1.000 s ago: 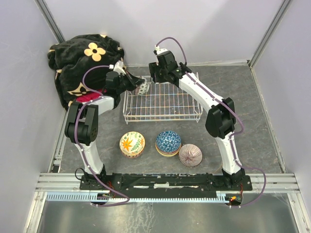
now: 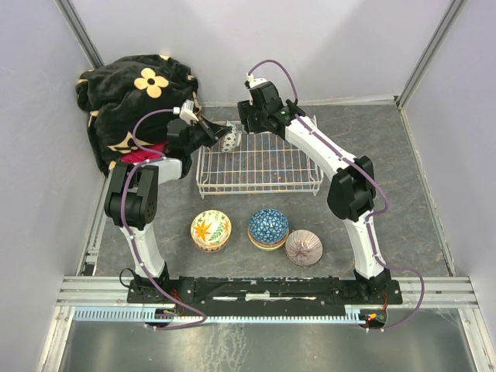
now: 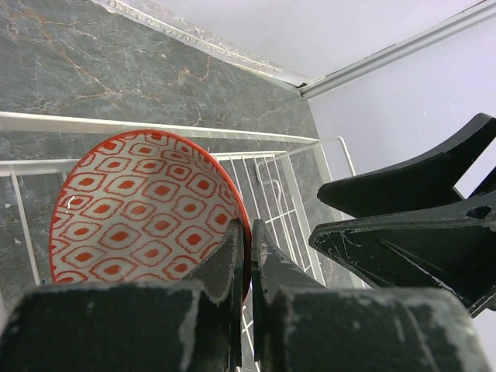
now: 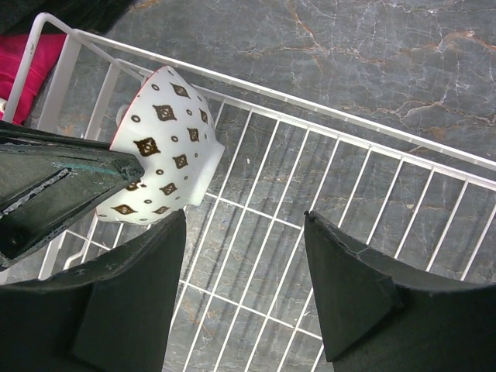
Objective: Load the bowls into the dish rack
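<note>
A white bowl with a red patterned inside (image 3: 147,209) and brown diamonds on its outside (image 4: 174,151) stands tilted on its side at the left end of the white dish rack (image 2: 260,186). My left gripper is shut on its rim. To the right of that bowl, over the rack, my right gripper is open with only rack wires showing beneath the gap. In front of the rack are a leaf-patterned bowl (image 2: 211,229), a blue bowl (image 2: 268,226) stacked on yellowish ones, and a ribbed mauve bowl (image 2: 304,247).
A dark floral cushion (image 2: 139,101) and a red cloth (image 2: 142,153) lie left of the rack. White walls enclose the back and sides. Both grippers are close together over the rack's back; its middle and right wires are empty.
The left gripper and the bowl it holds have shifted very slightly at the rack's left end. My right arm looks the same, and the front bowls have not moved.
</note>
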